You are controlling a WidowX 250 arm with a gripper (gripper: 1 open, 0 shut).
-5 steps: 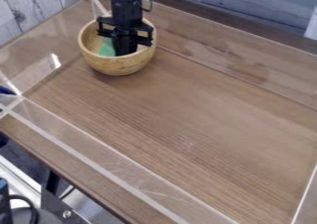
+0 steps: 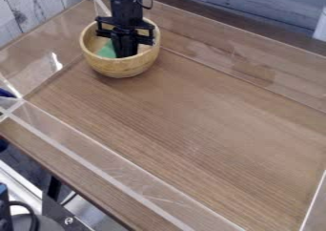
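Observation:
A wooden bowl (image 2: 120, 64) sits at the back left of the table, with a green object (image 2: 107, 48) inside it. My black gripper (image 2: 125, 42) reaches down into the bowl from above, beside and partly over the green object. Its fingertips are small and dark against the bowl's inside, so whether they are open or shut, or touch anything, is not clear.
The wooden table (image 2: 192, 130) is clear across the middle and right. Pale walls (image 2: 280, 6) border the back. Clear tape strips run along the left and right edges, and dark cables lie off the lower left corner.
The gripper has shifted slightly within the bowl. The bowl stays in about the same place.

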